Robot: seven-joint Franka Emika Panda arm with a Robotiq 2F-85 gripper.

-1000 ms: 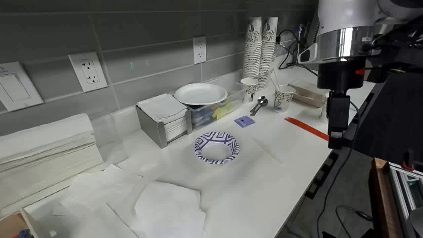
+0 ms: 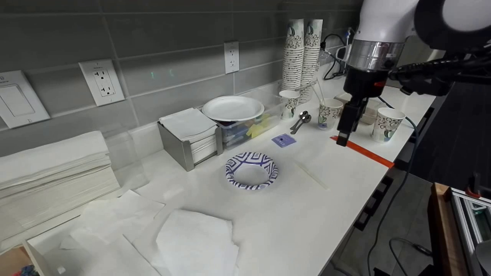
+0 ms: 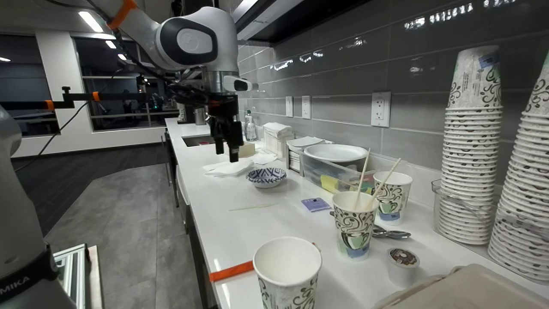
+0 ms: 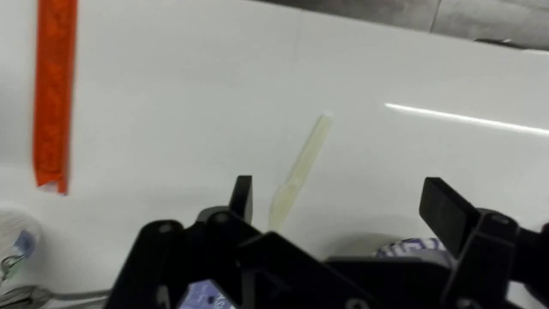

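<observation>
In the wrist view my gripper is open, its two dark fingers set wide apart with the plastic knife and part of the bowl's rim visible between them. A pale, translucent plastic knife (image 4: 303, 167) lies flat on the counter below, its broader end toward the left finger. The same knife shows faintly in exterior view 1, right of the blue-patterned paper bowl (image 2: 230, 172). In exterior view 2 the gripper (image 3: 226, 154) hangs above the counter with nothing held. Part of the bowl's patterned rim (image 4: 409, 246) peeks out near the right finger; the gripper body hides the remainder.
An orange strip (image 2: 366, 152) crosses the counter near paper cups (image 2: 387, 125). Spoons (image 2: 301, 120) and a purple packet (image 2: 284, 140) lie toward the wall. Tall cup stacks (image 2: 292, 59) stand behind. Around the knife the counter is bare, up to its front edge.
In exterior view 1 the arm has moved left and toward the wall, away from the counter's front edge. It uncovers a cup on the right. The bowl and knife lie where they were.
</observation>
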